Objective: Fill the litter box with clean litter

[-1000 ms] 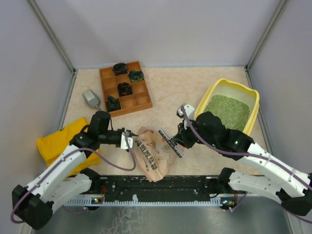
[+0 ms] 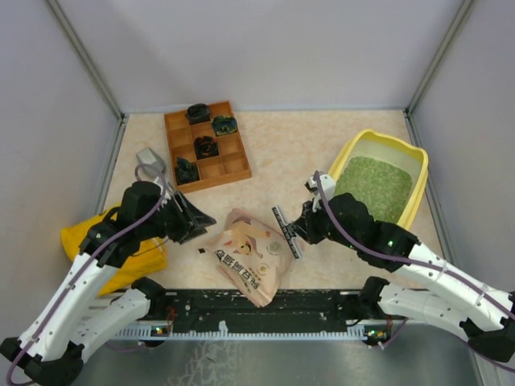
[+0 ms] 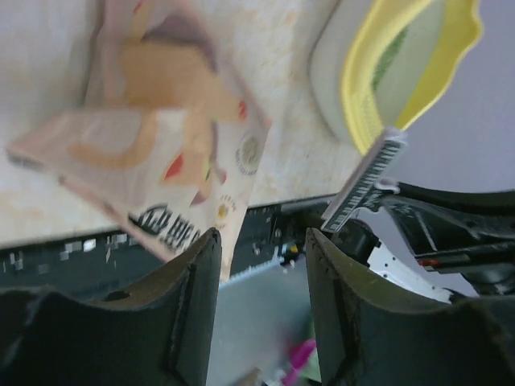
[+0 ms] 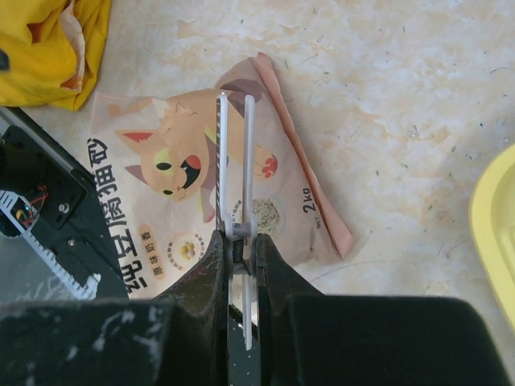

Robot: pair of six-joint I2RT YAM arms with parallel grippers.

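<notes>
The peach litter bag (image 2: 251, 253) with a cartoon cat lies on the table's front middle, its printed face up in the right wrist view. My right gripper (image 2: 296, 228) is shut on a long, thin sealing clip (image 2: 282, 223), whose two pale bars (image 4: 248, 153) stand above the bag in the right wrist view. My left gripper (image 2: 201, 221) hovers left of the bag, apart from it; its fingers (image 3: 201, 293) are parted with nothing between them. At the right stands the yellow-rimmed litter box (image 2: 418, 197), with green litter (image 2: 374, 189) across its floor.
A wooden divided tray (image 2: 211, 170) with several dark rolled items sits at the back left. The grey scoop (image 2: 147, 156) is beside it, partly behind my left arm. Yellow cloth (image 2: 80, 240) lies at the left edge. Clear table shows between tray and box.
My left gripper has come away from the bag's upper left edge, opened and turned. The bag has spread out leftward. My right gripper and the clip have shifted slightly, the clip now steeper.
</notes>
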